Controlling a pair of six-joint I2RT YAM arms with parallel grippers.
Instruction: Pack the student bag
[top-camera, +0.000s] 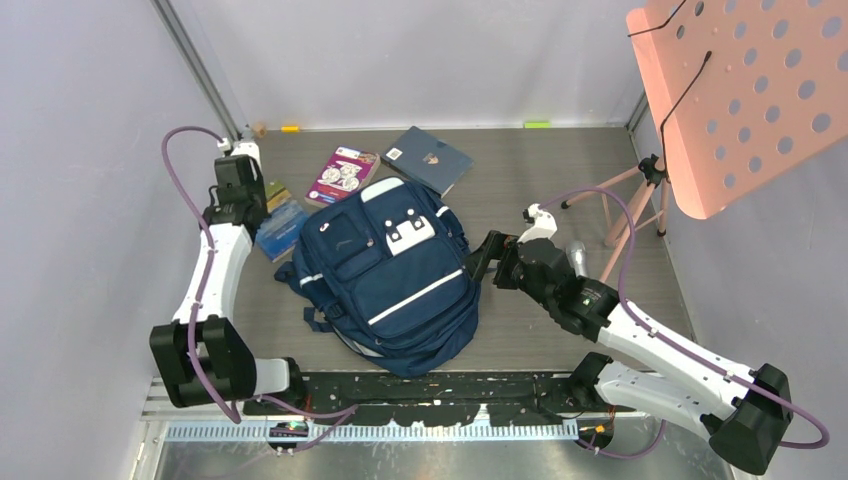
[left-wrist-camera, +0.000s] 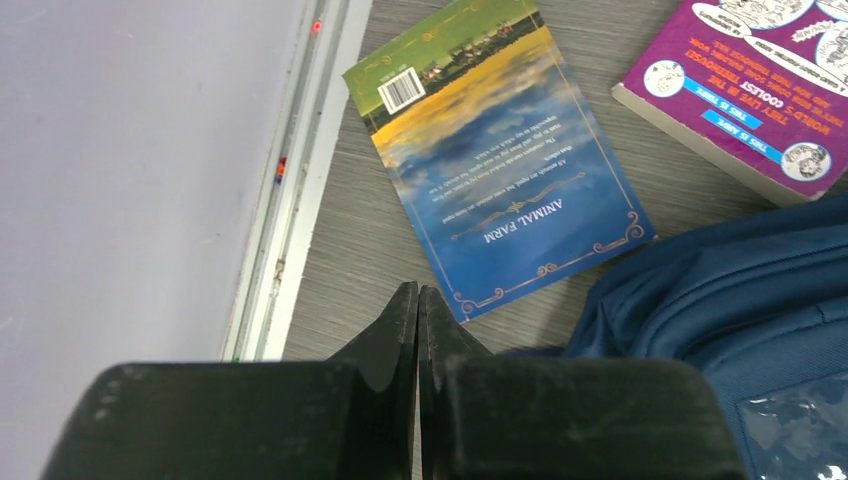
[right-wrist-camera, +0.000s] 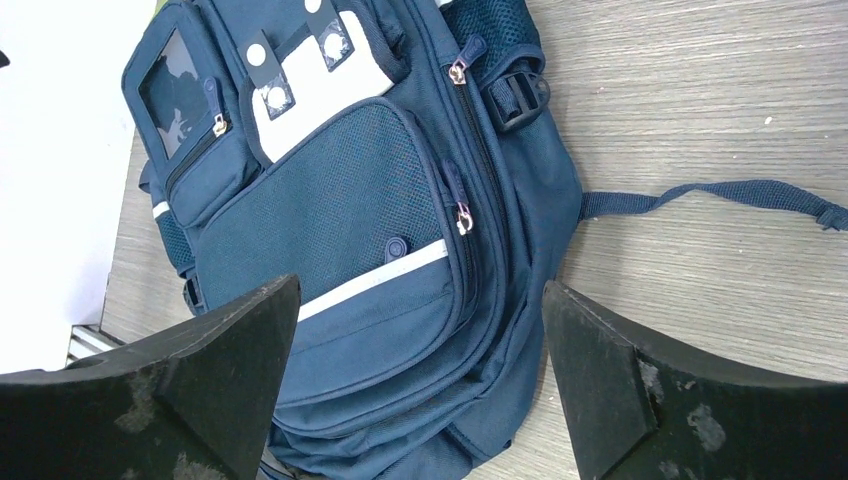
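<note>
The navy student bag (top-camera: 400, 280) lies on its back on the grey table, its front pockets facing up and zips closed. Left of it rests a blue Animal Farm book (left-wrist-camera: 520, 170), flat on the table; in the top view the left arm partly covers it. A purple book (top-camera: 342, 176) and a dark blue book (top-camera: 428, 160) lie behind the bag. My left gripper is shut above the table near the Animal Farm book, nothing showing between its fingers. Over the bag's lower right side, my right gripper stands open and empty.
A strap (right-wrist-camera: 740, 190) trails from the bag across the table. On the right are a pink perforated panel (top-camera: 750, 90) on a tripod (top-camera: 655, 190) and a small silvery object (top-camera: 577, 257). A wall rail (left-wrist-camera: 290, 200) runs close on the left. The back right of the table is taken up by the panel's tripod.
</note>
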